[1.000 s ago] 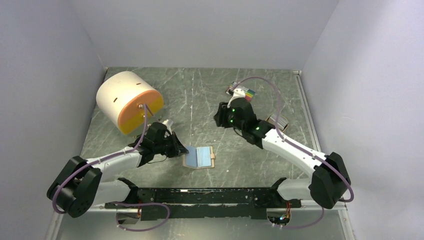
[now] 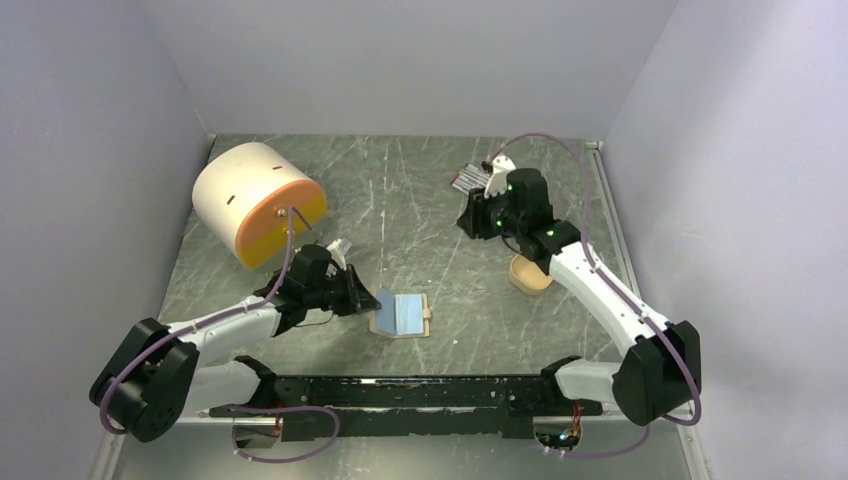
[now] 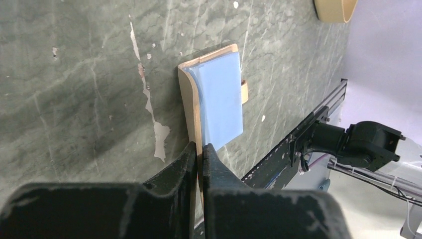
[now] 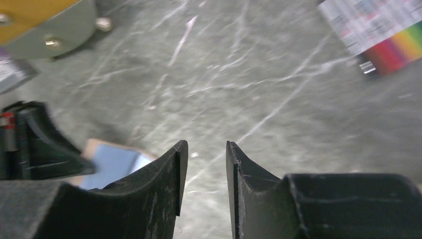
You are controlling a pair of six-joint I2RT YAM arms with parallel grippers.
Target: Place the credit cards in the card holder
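The card holder [image 2: 410, 315] lies opened on the table, tan outside with pale blue inside. My left gripper is shut on the edge of its left cover, which stands raised and tilted in the left wrist view; the blue inner side [image 3: 221, 94] faces right. Well back and to the right of the holder, my right gripper [image 2: 470, 226] hangs over bare table. Its fingers [image 4: 182, 174] are parted, and only table shows between them. I cannot make out any credit cards for certain.
A tan box [image 2: 530, 276] sits beneath the right forearm, partly covered. A flat striped, many-coloured item [image 4: 378, 25] lies at the back. The big cream-and-orange cylinder [image 2: 250, 200] fills the back left. Mid-table is clear.
My right gripper moved right, and its arm now hides more of the striped item. The holder's left cover has tilted up further with the left gripper.
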